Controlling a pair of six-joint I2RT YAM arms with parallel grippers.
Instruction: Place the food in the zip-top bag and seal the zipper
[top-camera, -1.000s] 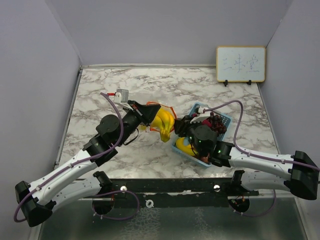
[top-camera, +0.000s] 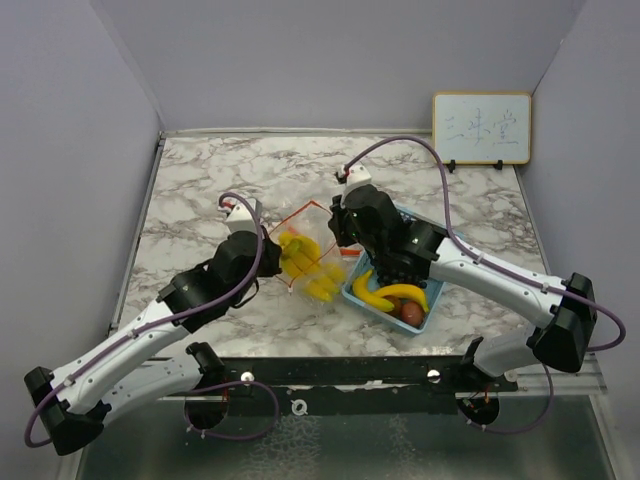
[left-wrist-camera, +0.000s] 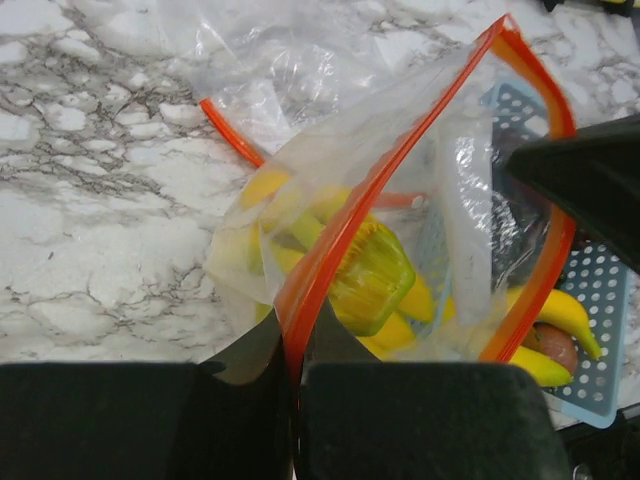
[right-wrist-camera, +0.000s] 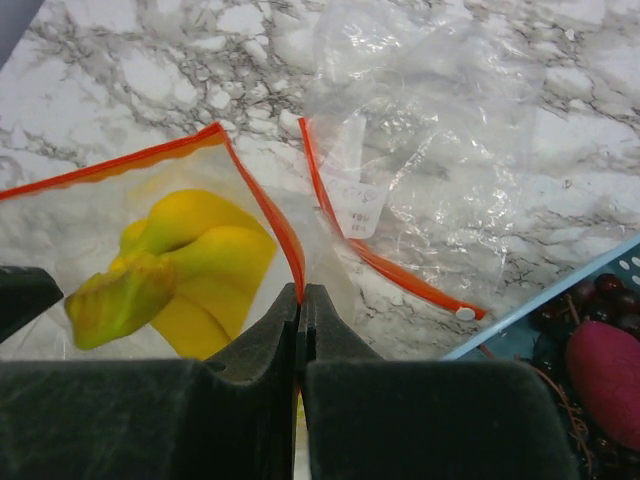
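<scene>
Between my grippers hangs a clear zip bag (left-wrist-camera: 245, 225) with an orange-red zipper edge, its mouth spread open. Inside lies a bunch of yellow bananas (right-wrist-camera: 205, 265) with a greenish stem end, also visible in the top view as bananas (top-camera: 300, 255). My left gripper is shut on one side of the orange-edged rim. The opposite side of that rim is pinched in my right gripper, also shut. A dark fingertip of the other arm shows in each wrist view.
A blue basket (top-camera: 433, 300) at the right holds more bananas (top-camera: 405, 292), dark grapes (right-wrist-camera: 550, 315) and reddish round food. Another clear bag (right-wrist-camera: 430, 150) with an orange zipper lies flat behind. Marble table to the left is bare.
My left gripper has moved left and down, and the right one left and up. The bananas have shifted left, and the bag's mouth is now stretched diagonally between the grippers.
</scene>
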